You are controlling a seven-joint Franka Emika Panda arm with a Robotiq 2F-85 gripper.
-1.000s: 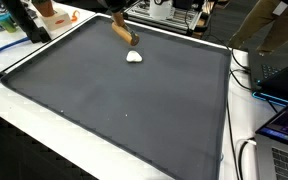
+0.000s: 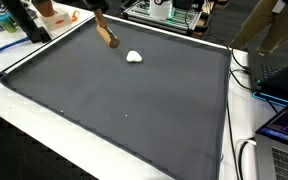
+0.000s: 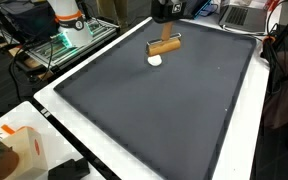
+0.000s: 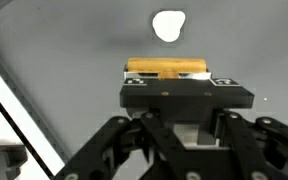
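A wooden mallet-like piece with a cylindrical head (image 3: pixel 164 47) hangs above the dark grey board. Its short stem rises into my gripper, which is shut on it. In exterior view 1 the wooden piece (image 2: pixel 108 36) tilts a little, its upper end near the top edge of the picture. On the board lies a small white rounded object (image 2: pixel 133 56), to the right of the wooden piece in that view. The wrist view shows the white object (image 4: pixel 168 25) apart from the wooden head (image 4: pixel 167 65), beyond it.
Most of the grey board (image 2: pixel 134 110) is bare. Laptops (image 2: pixel 285 145) and cables flank it on one side. Colourful items (image 2: pixel 14 28) stand at the far left, and an orange-and-white object (image 3: pixel 72 25) is beside the board.
About a second ago, the wooden piece was slightly nearer the white object. Compared with a second ago, it is further left with my gripper, farther from that object, which lies in the same place.
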